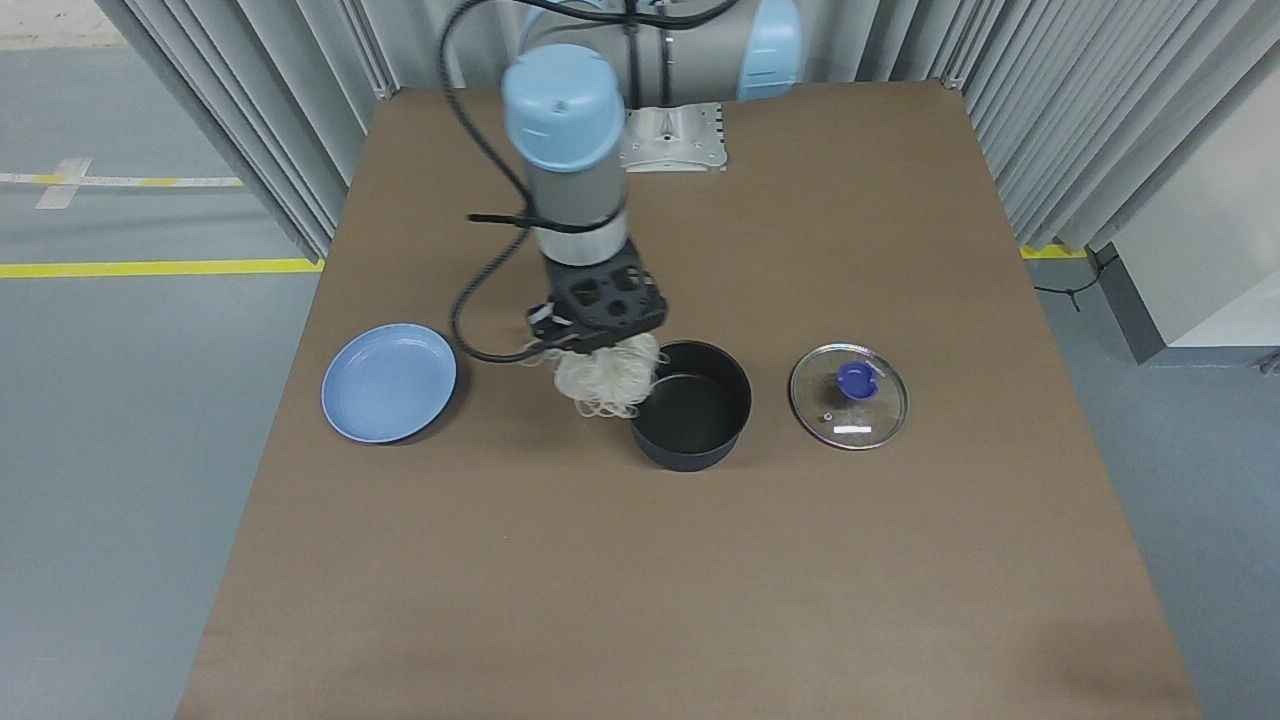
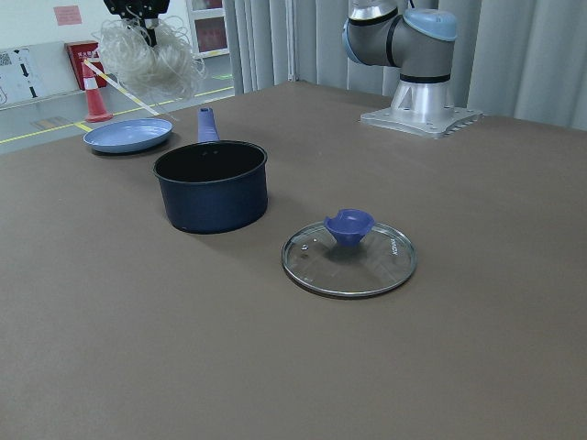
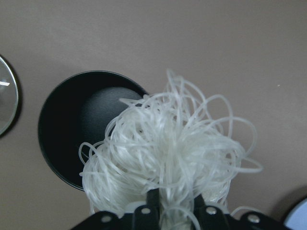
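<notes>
My gripper is shut on a tangled bundle of white noodle-like strands (image 1: 609, 382), which it holds up in the air. In the wrist view the bundle overlaps the right side of a dark pot (image 3: 72, 124); in the front view it hangs just left of the pot (image 1: 696, 402), partly over its handle. The pot's blue handle (image 2: 207, 124) shows in the left view. A blue plate (image 1: 386, 384) lies empty on the left of the table.
A glass lid (image 1: 828, 414) with a blue knob lies right of the pot. The brown table (image 1: 672, 576) is clear in the foreground and at the back right. The robot's base (image 2: 422, 119) stands at the back.
</notes>
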